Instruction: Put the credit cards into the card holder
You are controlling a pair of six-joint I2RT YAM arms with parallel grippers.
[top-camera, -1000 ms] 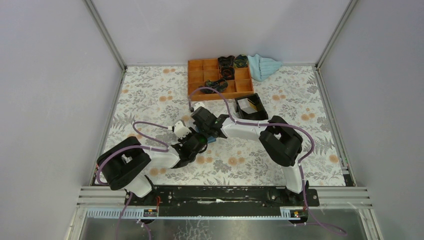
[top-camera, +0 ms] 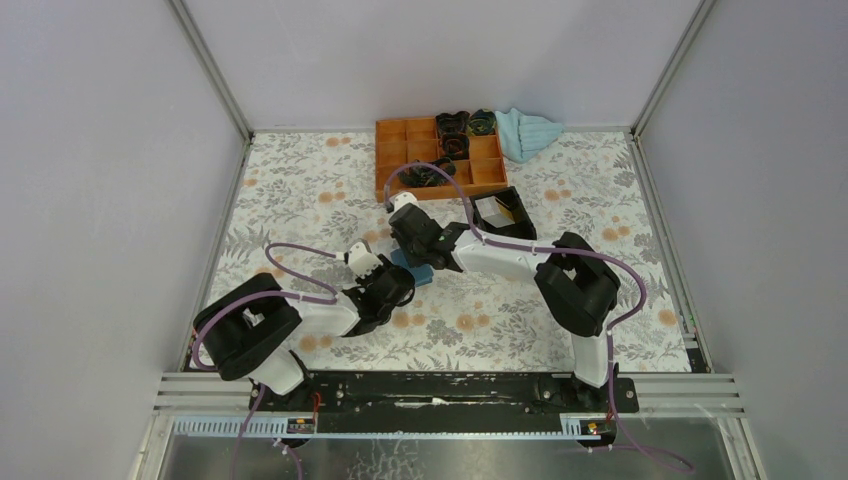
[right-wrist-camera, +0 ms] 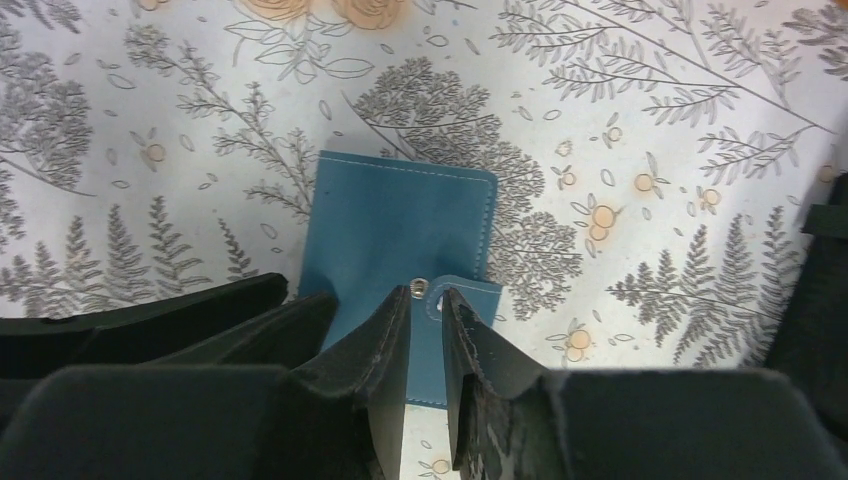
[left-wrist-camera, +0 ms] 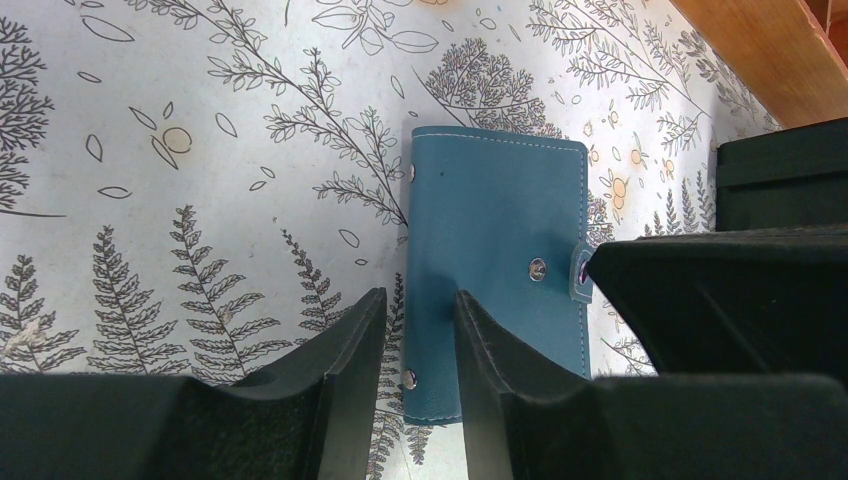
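Note:
The blue card holder (top-camera: 420,275) lies flat on the patterned table, partly hidden under both arms in the top view. Its cover (left-wrist-camera: 490,200) is folded over, and no cards show in it. A small tab (right-wrist-camera: 474,292) at its right edge sits beside a metal snap (right-wrist-camera: 418,287), not over it. My left gripper is over the holder's left edge, its fingers apart with nothing held. Above the snap and tab, my right gripper has a narrow gap between its fingers and holds nothing visible.
An open black box (top-camera: 519,232) with a pale item inside stands right of the holder. Behind are a wooden compartment tray (top-camera: 391,155) holding dark items and a light blue cloth (top-camera: 535,135). The two arms are close together; free table lies left and right.
My right arm has shifted a little right and toward the back, uncovering slightly more of the holder. The left arm looks unmoved.

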